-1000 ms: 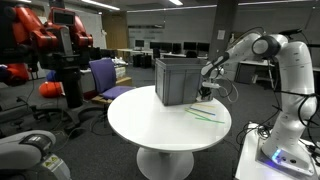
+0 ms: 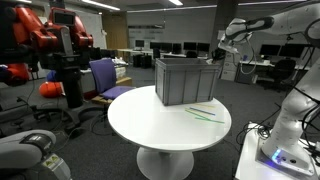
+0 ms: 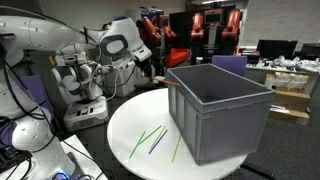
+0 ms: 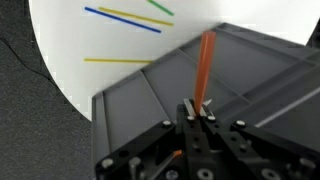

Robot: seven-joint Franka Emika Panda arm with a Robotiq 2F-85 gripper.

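In the wrist view, my gripper is shut on one end of a thin orange stick [image 4: 205,66], which points away from the fingers. Seen from outside, the gripper [image 3: 152,54] is raised above table height, beside the grey bin [image 3: 202,125]. On the white round table [image 2: 150,125] lie several thin sticks: a yellow stick [image 4: 118,60], a blue stick [image 4: 123,19] and a green stick [image 2: 200,111]. The bin is open at the top; its floor is mostly hidden from the exterior views.
The bin [image 2: 187,82] takes up the table's far side, its tall walls standing well above the surface. Most of the tabletop towards the front is bare. A large red machine [image 2: 58,40] stands in the background, apart from the table.
My gripper has risen from low down by the bin's right side to about its rim height or higher, swinging slightly right. Bin and table sticks look unmoved.
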